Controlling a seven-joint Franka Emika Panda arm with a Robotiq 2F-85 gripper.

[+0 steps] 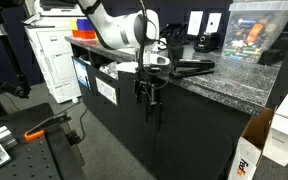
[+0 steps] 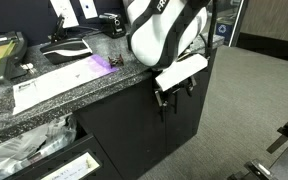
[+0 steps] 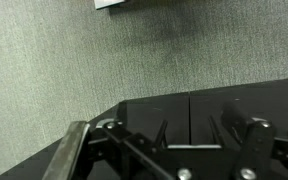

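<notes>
The black cabinet under the counter has its front closed, with no light gap showing at the door. In the wrist view a vertical seam divides its black doors. My gripper hangs pointing down just in front of that face, below the counter edge. Seen from the other side, the gripper is close to the door, though contact cannot be told. Its two dark fingers stand apart, with nothing visible between them.
Above, the granite counter carries a black tool and a clear bin. A white copier stands to one side of the cabinet. A cardboard box stands at the right. Grey carpet in front is mostly free.
</notes>
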